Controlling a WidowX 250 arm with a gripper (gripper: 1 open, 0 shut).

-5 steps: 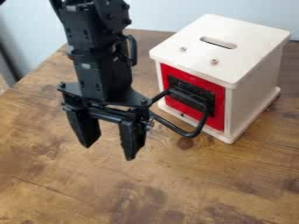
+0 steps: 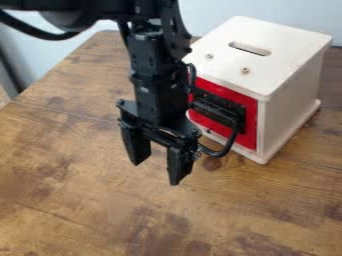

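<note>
My black gripper [image 2: 156,158] hangs over the wooden table in the middle of the view, its two fingers apart with nothing between them. It is left of a pale wooden box [image 2: 287,110] that has a slot and two screws on top and a red front [image 2: 251,148]. A black U-shaped handle [image 2: 235,134] juts from a dark plate on that front, partly behind my arm and beside the gripper's right side.
The wooden table [image 2: 80,200] is clear in the foreground and on the left. A light wall stands behind the table at the back.
Over the last second my arm has shifted right, now covering more of the box's front, and the gripper has moved right. The box has stayed in place.
</note>
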